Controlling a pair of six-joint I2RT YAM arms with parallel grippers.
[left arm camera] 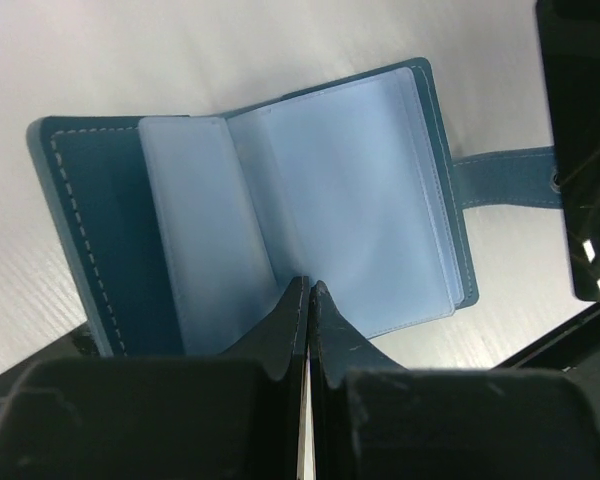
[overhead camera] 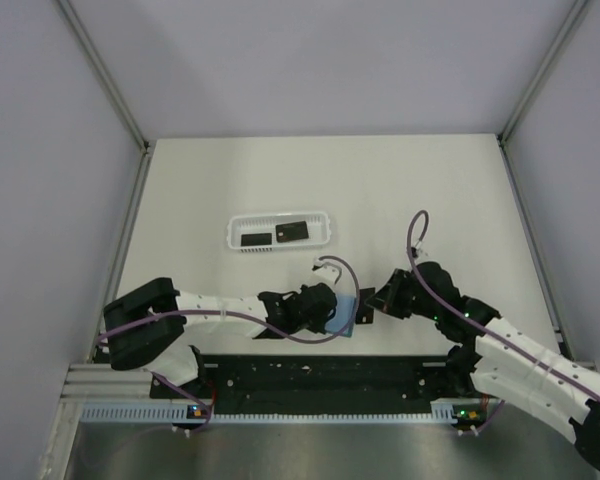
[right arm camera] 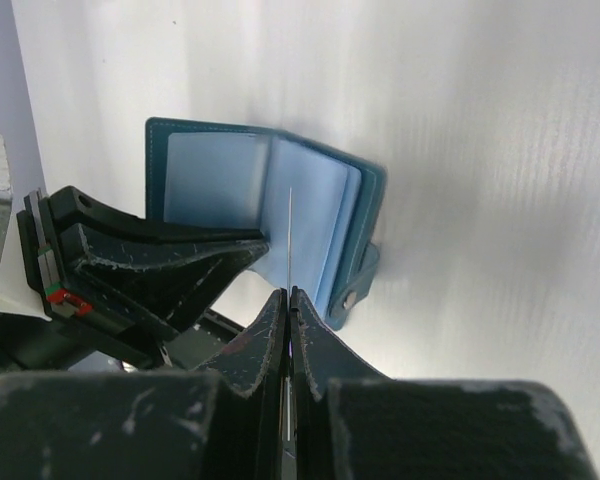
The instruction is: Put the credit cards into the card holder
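Observation:
The blue card holder point(left arm camera: 360, 210) lies open on the white table, its pale inner sleeves showing; in the top view it is partly hidden behind my left arm. My left gripper is shut at the holder, its fingertips on the pale sleeves, nothing seen between them. My right gripper is shut to the right of the holder, a thin edge-on line running between and beyond its fingertips, likely a card's edge. In the top view a dark flat piece point(overhead camera: 366, 306) stands at the right gripper point(overhead camera: 378, 298), beside the holder.
A white basket point(overhead camera: 324, 225) behind holds two dark cards point(overhead camera: 292, 231). The back of the table and its sides behind the arms are clear. The table's front edge is close below the holder.

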